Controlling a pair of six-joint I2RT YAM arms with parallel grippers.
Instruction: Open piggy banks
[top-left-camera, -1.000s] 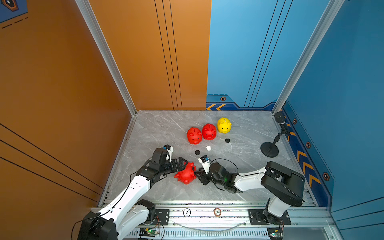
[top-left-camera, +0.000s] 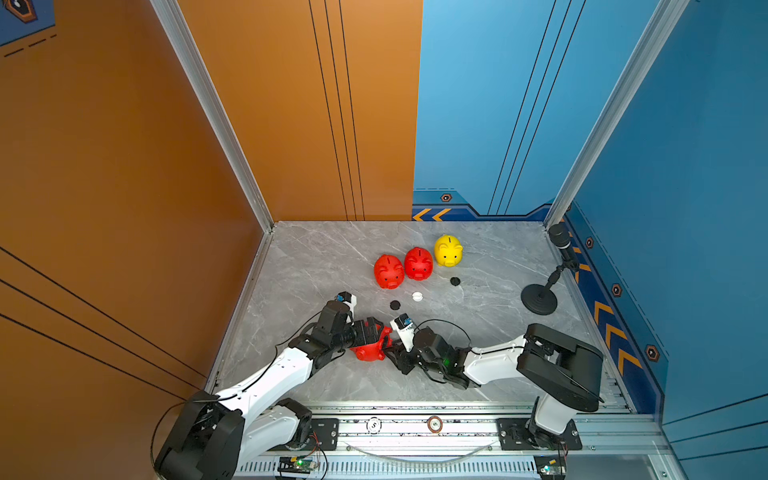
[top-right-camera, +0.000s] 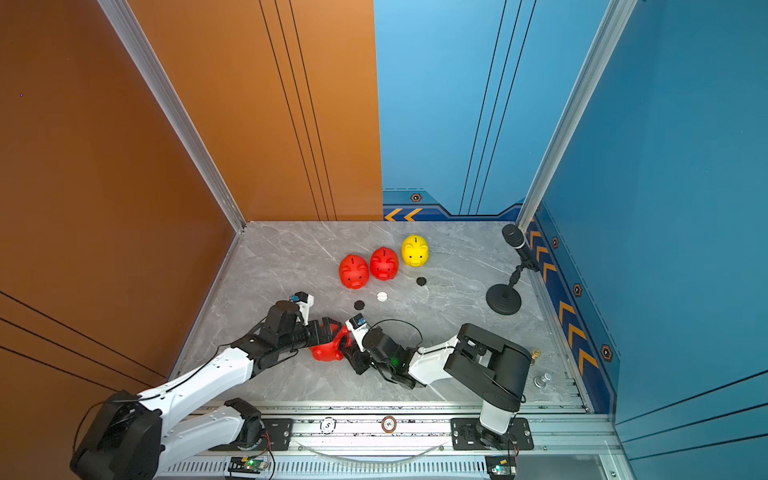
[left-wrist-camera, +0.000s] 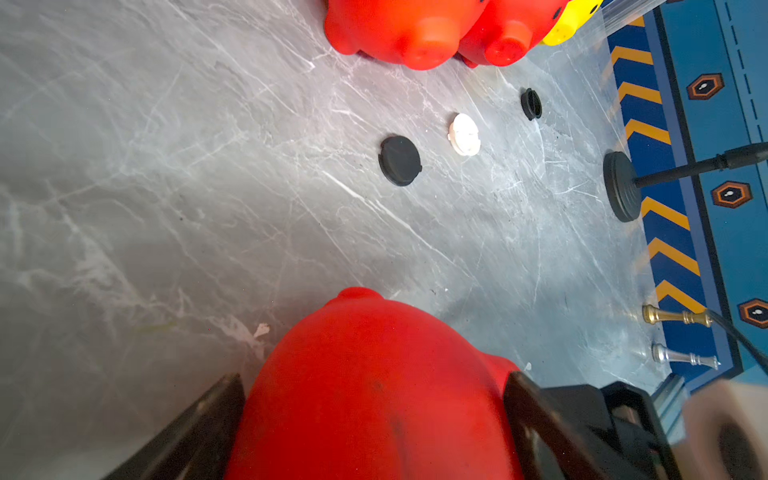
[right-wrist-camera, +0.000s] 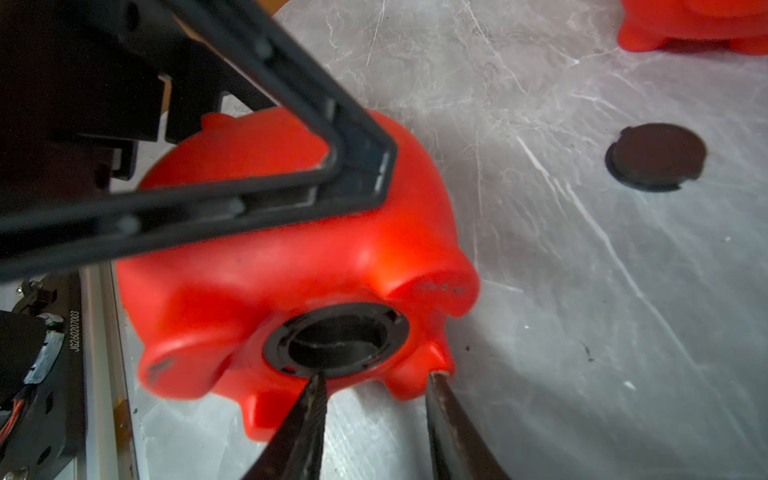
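A red piggy bank is held on its side by my left gripper above the front of the table, its round bottom opening facing my right gripper, with no cap in it. My left gripper is open around this bank's body. My right gripper stands open just before the opening, nothing between its fingertips. Two red banks and a yellow bank stand upright at the back. Loose round caps lie on the table between: a black one, a white one and a smaller dark one.
A black stand is at the table's right side; small gold and silver pieces lie at the right edge. The grey table is clear at the back left.
My left gripper has moved over the front red bank, which has shifted and turned slightly. The right arm has moved little, and the banks at the back are unchanged.
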